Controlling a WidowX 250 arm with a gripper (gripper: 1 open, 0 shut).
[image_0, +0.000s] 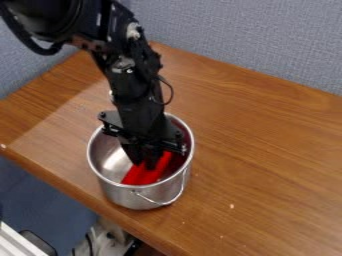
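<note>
A shiny metal pot (116, 190) with a wire handle stands on the wooden table near its front-left edge. Inside it lies a red object (146, 173). My black gripper (150, 156) reaches down from above into the pot, right over the red object. Its fingertips are dark and partly hidden, so whether they grip the red object cannot be told.
The wooden table (267, 170) is clear to the right and behind. Its left edge runs close to the pot, with the floor below it. A grey padded wall (267, 45) stands at the back.
</note>
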